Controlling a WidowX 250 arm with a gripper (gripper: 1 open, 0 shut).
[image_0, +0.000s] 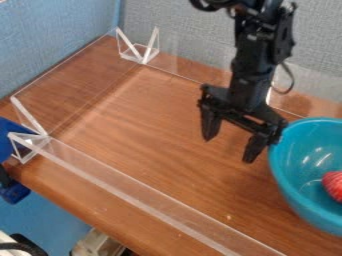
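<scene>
My black gripper (233, 141) hangs open over the wooden table right of its middle, just left of a turquoise bowl (298, 188), with nothing visible between its fingers. A red strawberry-like object (333, 185) sits in the bowl, partly cut off by the right edge of the view.
Clear low walls with white triangular brackets (30, 143) border the wooden table (147, 160). A grey padded wall stands behind and a blue one at the left. The left and middle of the tabletop are clear.
</scene>
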